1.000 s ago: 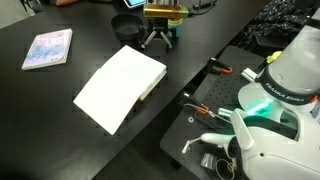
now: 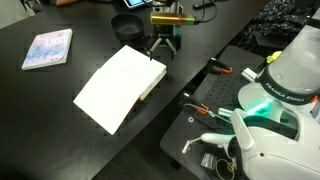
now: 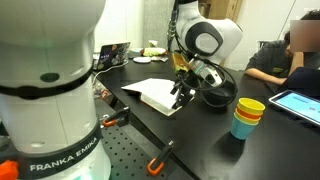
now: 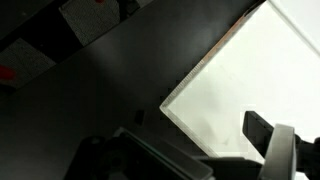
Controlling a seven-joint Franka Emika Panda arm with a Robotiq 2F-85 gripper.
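Note:
An open book with blank-looking white pages (image 2: 118,85) lies on the dark table; exterior view 2 shows its white pages (image 3: 158,92) too. My gripper (image 2: 161,50) is open near the book's far right corner, with nothing visible between its fingers. From the side, the gripper (image 3: 182,100) appears close beside the book. In the wrist view a white page (image 4: 235,85) fills much of the right side, and the gripper has its dark fingers spread across the lower part, one over the page. Whether a finger touches the book, I cannot tell.
A black bowl (image 2: 127,27) stands behind the book, and a pastel-covered book (image 2: 48,48) lies to the far left. Stacked yellow and teal cups (image 3: 246,117) and a tablet (image 3: 298,106) occupy the other side. A person sits behind the table. Left of the open book is clear.
My gripper has come slightly lower and nearer the open book's corner, its fingers staying apart. The book has not visibly moved.

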